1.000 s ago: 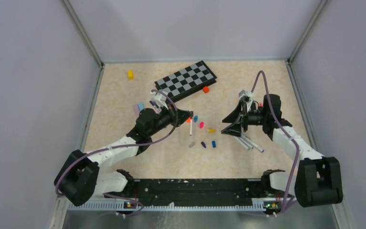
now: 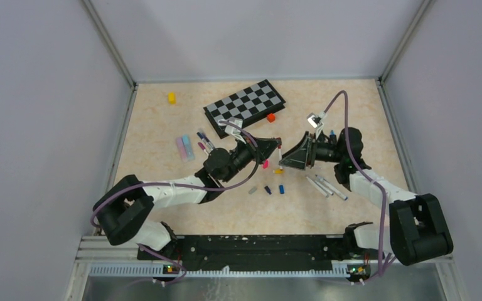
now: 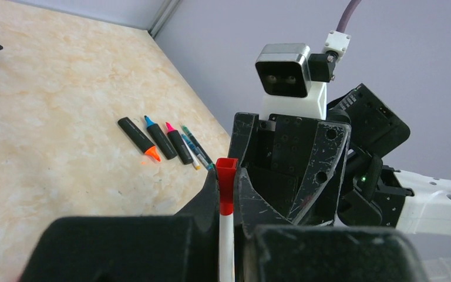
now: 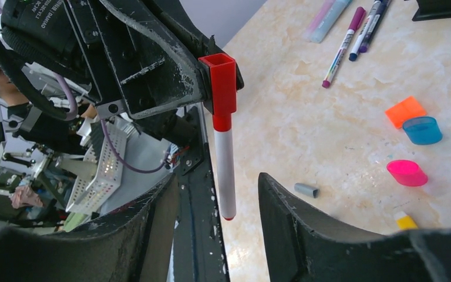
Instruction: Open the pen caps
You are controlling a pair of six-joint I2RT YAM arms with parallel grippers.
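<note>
A white pen (image 4: 225, 170) with a red cap (image 4: 223, 88) hangs upright in the air. My left gripper is shut on the red cap, and the white barrel points down below it. Facing it from the right, my right gripper is partly open; the barrel shows in the gap between its fingers, with no contact visible. From above, both grippers meet near the table's middle, the right one (image 2: 290, 152) just right of the pen.
Loose caps lie below, among them a pink one (image 4: 407, 173), a blue one (image 4: 422, 130) and a grey one (image 4: 306, 190). Uncapped markers (image 3: 164, 141) lie on the right. A checkered board (image 2: 245, 103) sits at the back. The front left table is clear.
My left gripper has carried the red-capped pen to the right. The right gripper has shifted left toward it, and the gap between the arms has nearly closed.
</note>
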